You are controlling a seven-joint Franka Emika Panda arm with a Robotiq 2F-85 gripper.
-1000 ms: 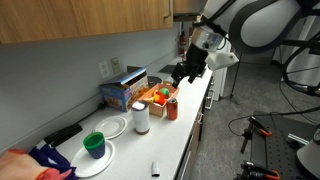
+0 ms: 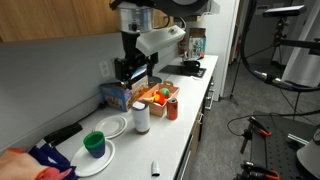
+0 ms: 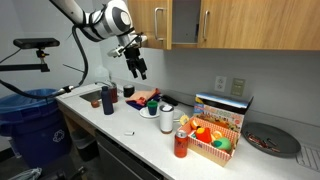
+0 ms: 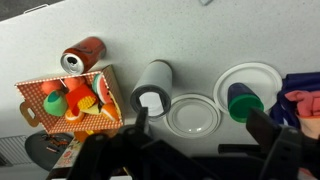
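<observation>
High over the counter, my gripper (image 2: 138, 70) hangs empty. In the wrist view the two fingers stand wide apart, so the gripper is open. Below it lies a white plate (image 4: 193, 116), with a white cylindrical canister (image 4: 152, 88) close beside it. To the right in that view, a green cup (image 4: 243, 103) stands on a second white plate (image 4: 266, 73). A red can (image 4: 83, 53) stands near an orange checkered box (image 4: 35, 96) of toy food. Nothing touches my fingers.
Blue and red cloths (image 2: 30, 165) lie by the near plate. A small white object (image 2: 155, 168) rests at the counter's front. A dark round pan (image 3: 270, 140) and a colourful carton (image 3: 222, 107) stand around the box. Wooden cabinets (image 3: 260, 25) hang above the counter.
The arm has swung left in the first exterior view, from above the red can and the food box toward the canister and plate. The objects on the counter have not moved.
</observation>
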